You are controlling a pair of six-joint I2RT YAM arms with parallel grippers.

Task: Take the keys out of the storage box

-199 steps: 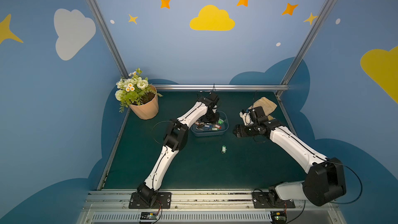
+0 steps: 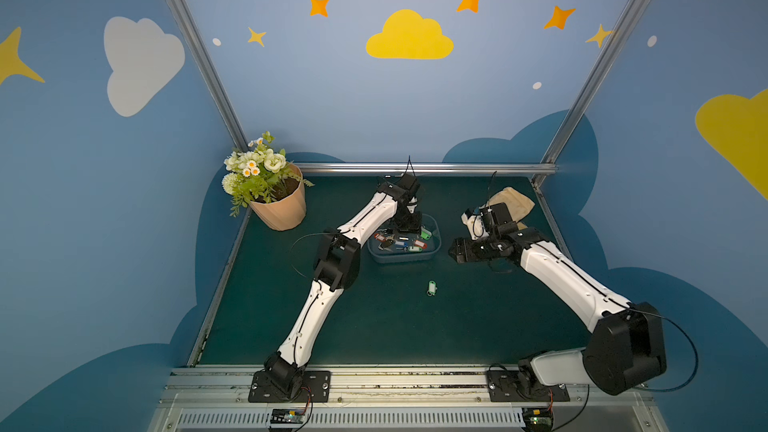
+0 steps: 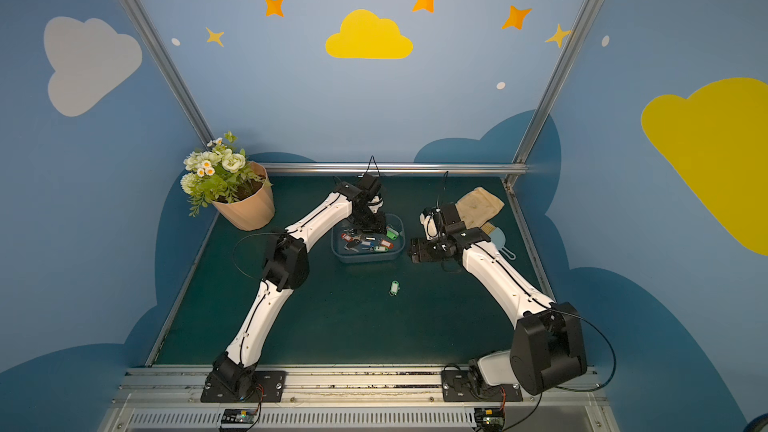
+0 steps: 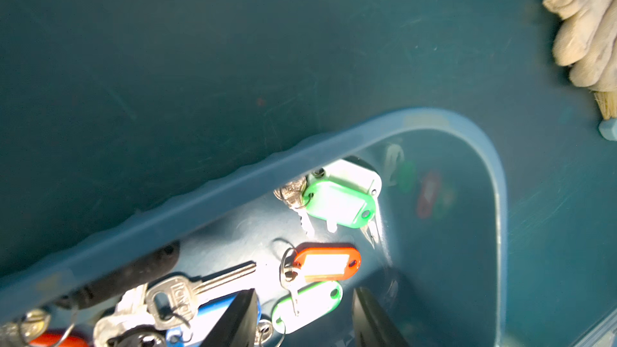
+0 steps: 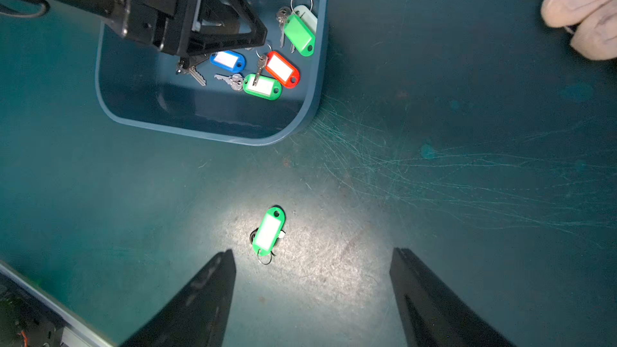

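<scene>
In the left wrist view, the blue storage box point(image 4: 501, 218) holds several keys with coloured tags: an orange tag point(image 4: 327, 263), a green-rimmed tag point(image 4: 307, 308), a bright green tag point(image 4: 340, 204) and a blue tag point(image 4: 215, 318). My left gripper is over the box, fingers parted; tagged keys show in the gap, none visibly gripped. One key with a green tag point(image 5: 268, 231) lies on the table, outside the box. Right of the box, my right gripper stands open and empty, above the table.
A beige glove point(image 5: 585, 9) lies to the right of the box, behind the right arm. At the back left stands a flower pot point(image 2: 280, 206). The front of the table point(image 2: 384, 328) is clear apart from the lone key.
My left gripper has shifted slightly left and back over the box. The right arm has moved only a little. The keys in the box and on the table look unmoved.
</scene>
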